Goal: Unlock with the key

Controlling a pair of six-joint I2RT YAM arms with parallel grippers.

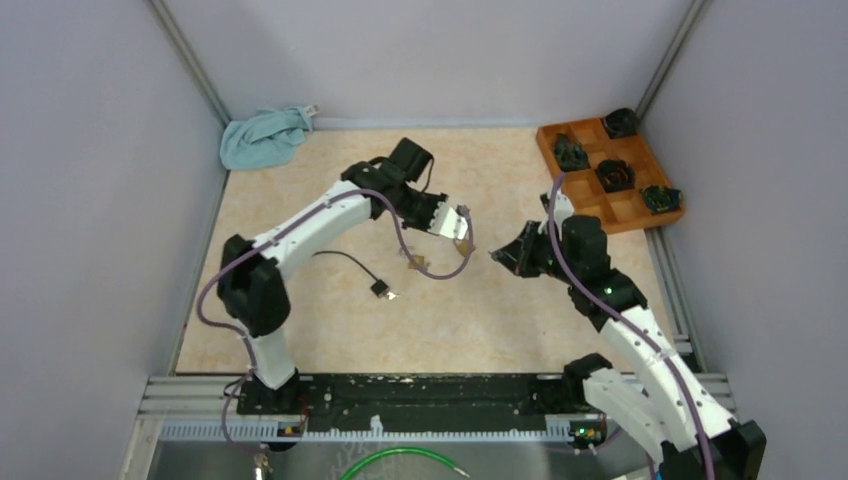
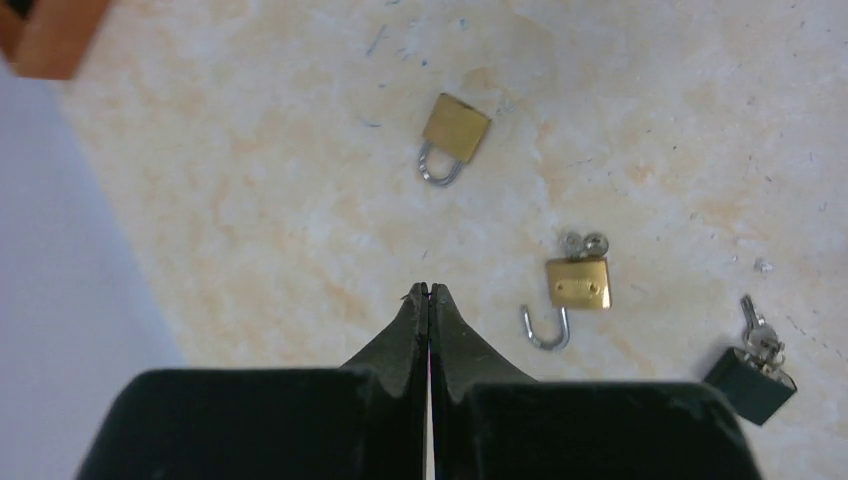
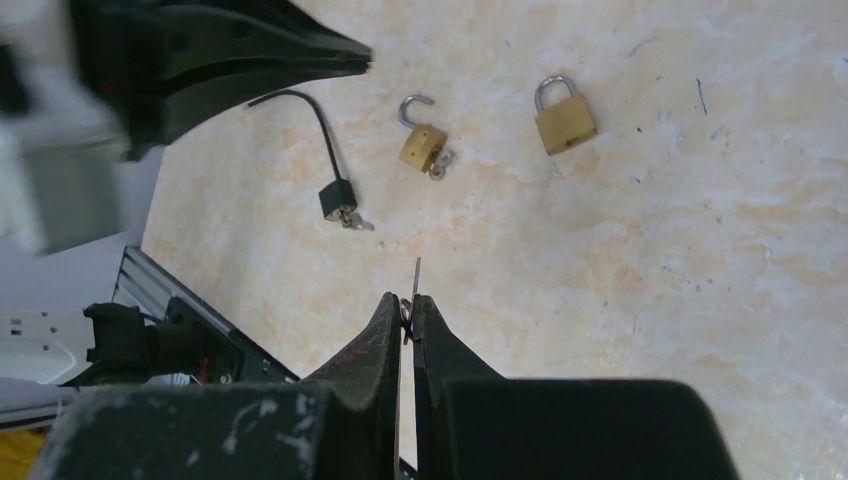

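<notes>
A brass padlock with its shackle closed lies on the table; the right wrist view also shows this padlock (image 3: 566, 124). Above the table, clear of it, my left gripper is shut with nothing between its fingers. My right gripper is shut on a thin metal key (image 3: 417, 275), seen edge-on with a small ring by the fingertips. The key's tip points toward the table's middle in the top view, where the right gripper (image 1: 497, 256) hangs right of the padlock. The padlock's keyhole cannot be made out.
Near the closed padlock lies a second brass padlock (image 3: 423, 147), shackle open and keys in it. A black lock (image 3: 338, 200) with a long dark shackle and keys lies farther left. A wooden tray (image 1: 590, 190) stands back right, a blue cloth (image 1: 265, 138) back left. The front table area is clear.
</notes>
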